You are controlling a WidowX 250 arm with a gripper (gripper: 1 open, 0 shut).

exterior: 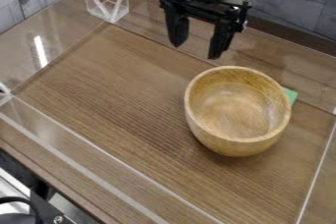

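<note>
The black robot gripper (202, 33) hangs over the back middle of the wooden table, behind a round tan wooden bowl (238, 135). Its two fingers are spread wide apart and point down, with nothing seen between them. The bowl sits empty at the right of the table. A small green item (289, 95) lies just behind the bowl's right side, partly hidden by it.
A clear plastic V-shaped piece (109, 4) stands at the back left near the table's edge. The middle of the table (92, 100) is clear. A black cable lies at the bottom left corner.
</note>
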